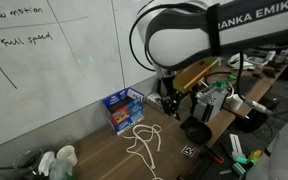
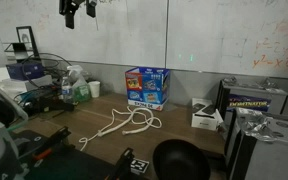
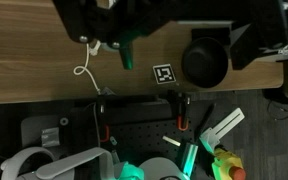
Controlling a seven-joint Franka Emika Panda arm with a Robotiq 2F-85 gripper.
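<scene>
My gripper [image 2: 72, 20] hangs high above the left side of the table in exterior view 2, clear of everything on it. In exterior view 1 the gripper [image 1: 170, 104] points downward, fingers open, holding nothing that I can make out. Dark blurred parts of the hand fill the top of the wrist view. Below lie a white rope [image 2: 134, 119] in loose loops, a black pan [image 2: 181, 160] and a small black-and-white marker tag [image 3: 164, 73]. A blue and red box [image 2: 146, 87] stands at the back by the whiteboard. A green strip [image 3: 126, 54] shows in the wrist view.
Metal cases [image 2: 259, 145] crowd the right side, with a small white box [image 2: 205, 115] beside them. Bottles and cups [image 2: 81, 90] stand at the back left. Black clamps [image 3: 182, 104] sit along the table edge. Bare wood surrounds the rope.
</scene>
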